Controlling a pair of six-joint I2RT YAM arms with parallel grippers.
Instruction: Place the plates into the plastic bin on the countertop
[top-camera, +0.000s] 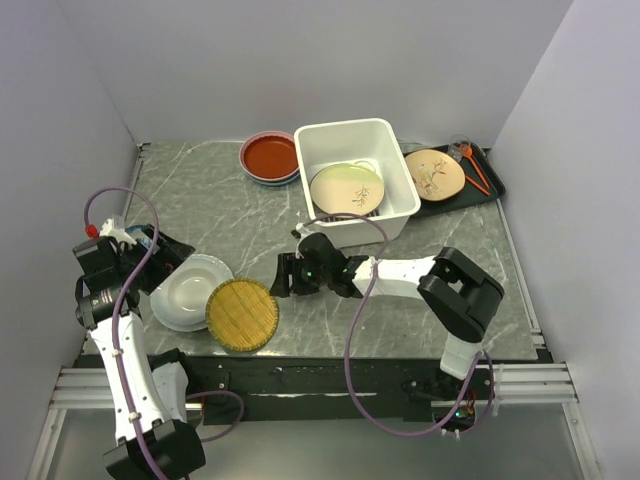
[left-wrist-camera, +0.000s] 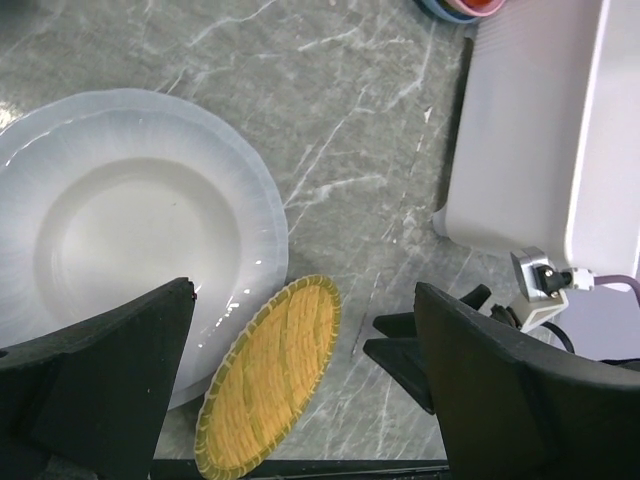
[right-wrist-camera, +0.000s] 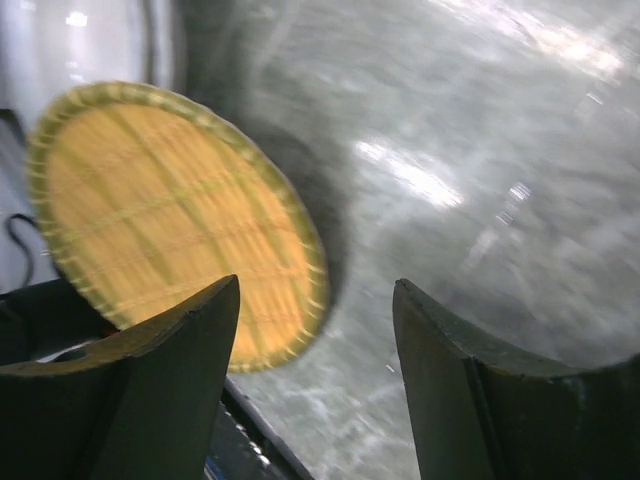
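Note:
A yellow woven round plate (top-camera: 242, 315) lies on the countertop, overlapping or beside the white plates (top-camera: 182, 295). My left gripper (top-camera: 172, 250) hangs open above the white plates, seen large in the left wrist view (left-wrist-camera: 133, 210). My right gripper (top-camera: 285, 275) is just right of the yellow plate, its fingers apart; in the right wrist view the yellow plate's edge is visible between the fingertips. The white plastic bin (top-camera: 405, 195) at the back holds pale plates (top-camera: 345, 185).
Stacked red, pink and blue plates (top-camera: 269, 154) stand at the back, left of the bin. A black tray (top-camera: 450, 205) with a patterned plate and orange utensils lies at the back right. Bare countertop (top-camera: 470, 300) shows at the right.

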